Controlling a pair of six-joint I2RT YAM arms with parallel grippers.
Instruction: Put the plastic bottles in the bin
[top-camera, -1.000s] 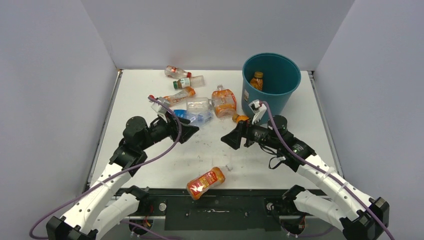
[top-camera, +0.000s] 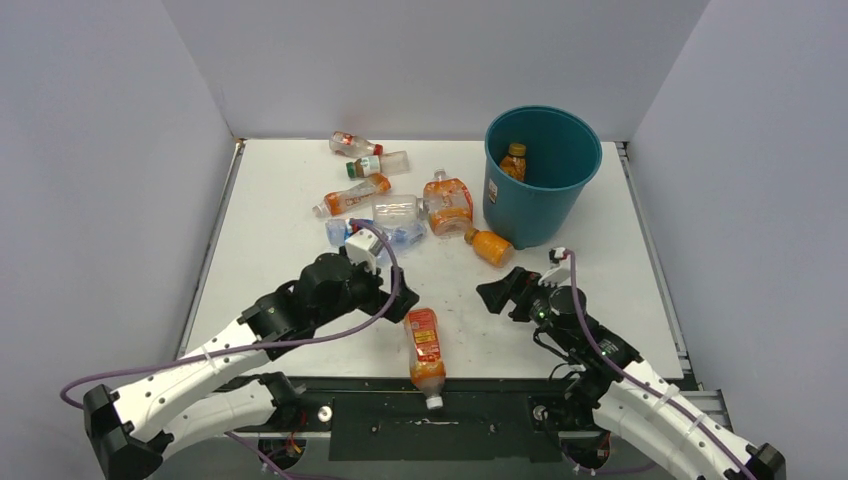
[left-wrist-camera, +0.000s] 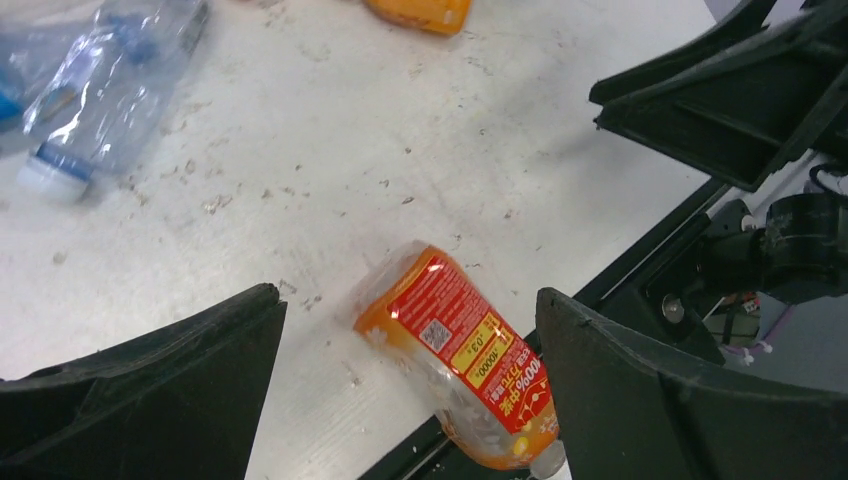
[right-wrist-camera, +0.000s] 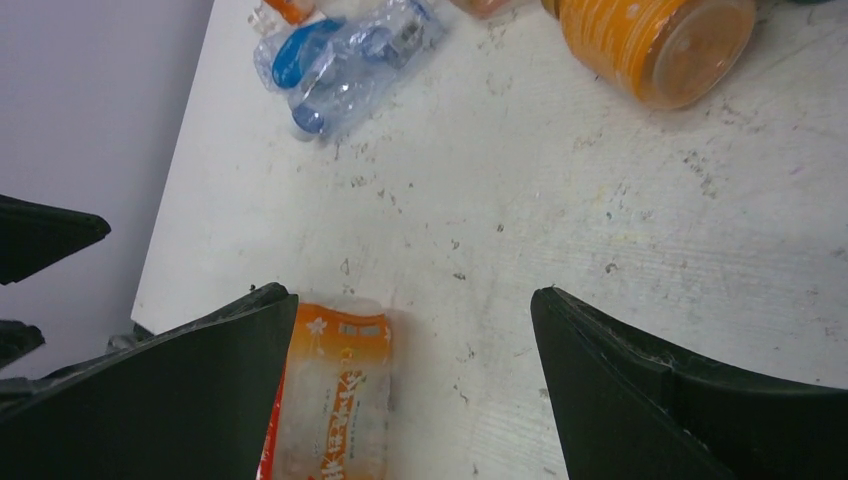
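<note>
An orange-labelled bottle (top-camera: 424, 350) (left-wrist-camera: 450, 360) (right-wrist-camera: 335, 395) lies on its side, cap over the table's front edge. My left gripper (top-camera: 392, 305) is open above its upper end; my right gripper (top-camera: 490, 292) is open to its right. A small orange bottle (top-camera: 490, 247) (right-wrist-camera: 655, 45) lies by the teal bin (top-camera: 535, 215), which holds a bottle (top-camera: 515, 160). Several more bottles lie at the back, including a large orange one (top-camera: 448, 205), a clear jar (top-camera: 395, 208) and crumpled blue plastic bottles (left-wrist-camera: 115, 100) (right-wrist-camera: 355, 70).
The white table (top-camera: 250, 240) is clear at left and around the middle. Walls enclose the back and sides. A dark rail (top-camera: 350, 385) runs along the front edge, and purple cables hang over both arms.
The front bottle has swung from diagonal to lengthwise, cap toward me and over the edge. The left gripper has moved right and toward the front; the right gripper has moved slightly right.
</note>
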